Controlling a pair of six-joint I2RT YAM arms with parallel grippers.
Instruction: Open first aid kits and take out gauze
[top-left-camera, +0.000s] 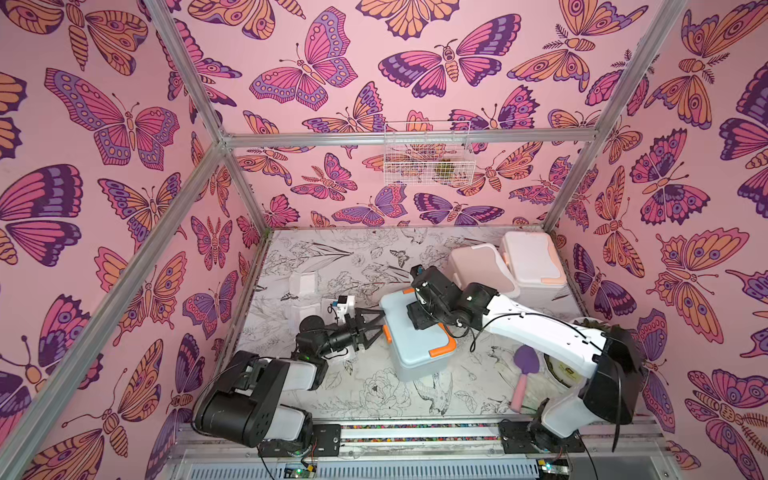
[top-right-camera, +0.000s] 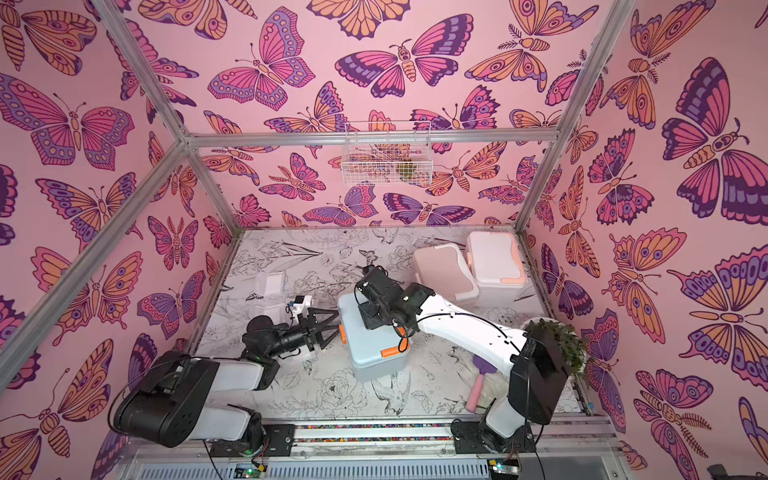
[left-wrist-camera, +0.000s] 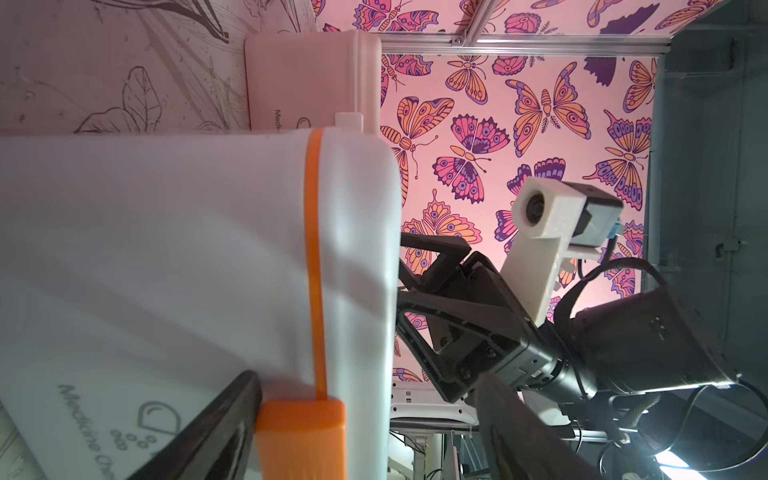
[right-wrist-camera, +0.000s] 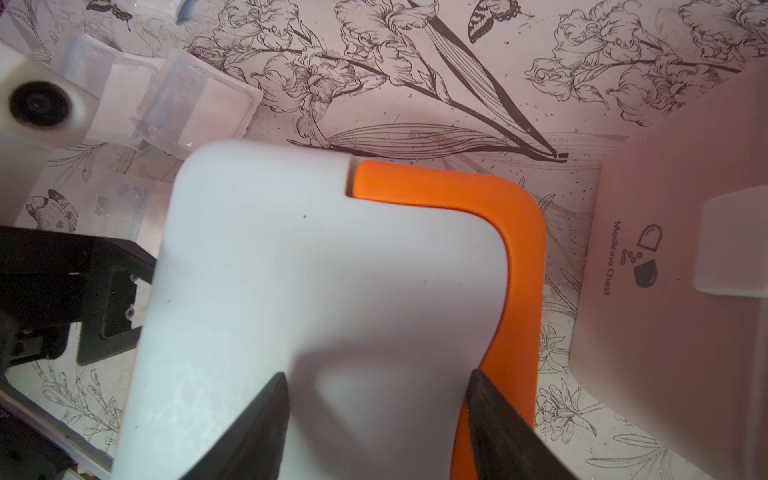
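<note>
A light blue first aid kit (top-left-camera: 408, 320) with orange trim stands at the middle front of the table, its lid closed and its body turned at an angle. My left gripper (top-left-camera: 379, 328) is just left of it, fingers part open; in the left wrist view an orange latch (left-wrist-camera: 301, 440) shows between the blurred fingers, with no clear grip on it. Above the lid hangs my right gripper, its fingers apart and nothing held between them. Clear packets, perhaps gauze (right-wrist-camera: 200, 104) lie on the table left of the kit.
Two pale pink kits stand at the back right, both closed (top-left-camera: 533, 257). A purple-headed tool with a pink handle (top-left-camera: 524, 376) lies at the front right, beside a plant (top-right-camera: 560, 344). The back left is mostly clear.
</note>
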